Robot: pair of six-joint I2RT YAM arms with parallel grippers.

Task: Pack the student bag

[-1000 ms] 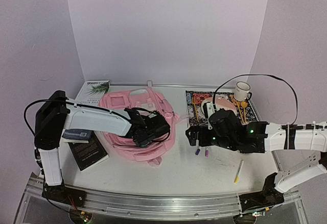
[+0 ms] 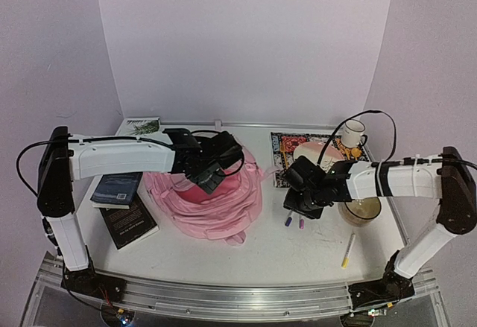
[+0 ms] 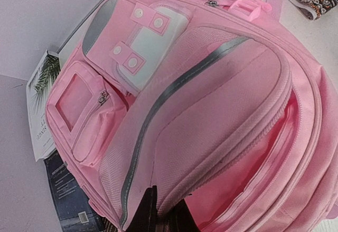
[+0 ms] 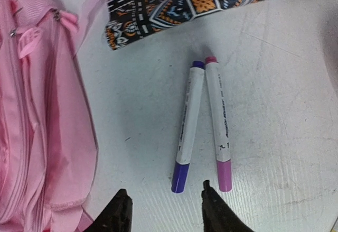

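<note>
The pink backpack [image 2: 205, 215] lies on the table, its main opening lifted. My left gripper is shut on the edge of the bag's pink flap, above the bag in the top view. My right gripper stands open above the table, with a blue-capped marker [image 4: 187, 126] and a pink-capped marker [image 4: 219, 126] lying side by side just beyond its fingertips. A yellow-capped marker [image 2: 348, 249] lies near the front right. Books [image 2: 128, 223] are stacked left of the bag.
A patterned mat [image 2: 287, 148] with a pink plate lies at the back right, beside a white mug [image 2: 352, 132]. A bowl [image 2: 360, 211] sits at the right. Bare table lies along the front.
My left gripper has risen up and back, lifting the bag's flap and exposing more of the interior. My right gripper has turned downward over the two markers.
</note>
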